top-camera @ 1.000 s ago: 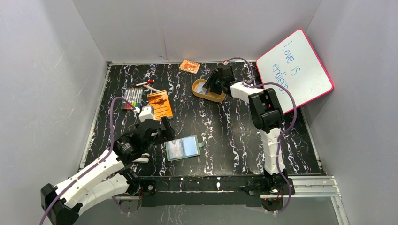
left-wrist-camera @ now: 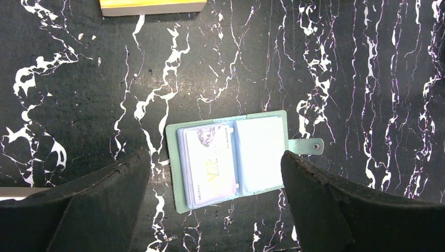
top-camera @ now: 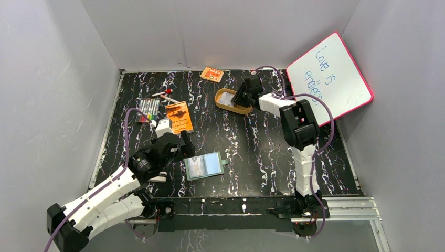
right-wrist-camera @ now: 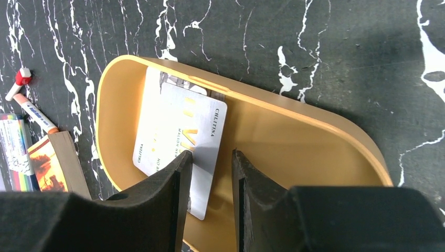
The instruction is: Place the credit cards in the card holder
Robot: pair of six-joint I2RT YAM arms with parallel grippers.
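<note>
An orange oval container [top-camera: 240, 109] holds white cards [right-wrist-camera: 162, 126], leaning toward its left end in the right wrist view. My right gripper is down inside it, fingers part open at the cards' edge, the left finger over the top card; whether it grips is unclear. The green card holder [top-camera: 204, 165] lies open at the front middle, cards in its left side and a blue sleeve on its right. Above it, my left gripper stands open, with nothing between its fingers.
An orange book [top-camera: 179, 116], markers [top-camera: 148, 109] and a small orange booklet [top-camera: 212, 74] lie at left and back. A whiteboard [top-camera: 329, 79] leans at right. The table's middle is clear.
My right gripper has shifted very slightly over the container, with more of the white cards showing in the top view. The left arm is unchanged.
</note>
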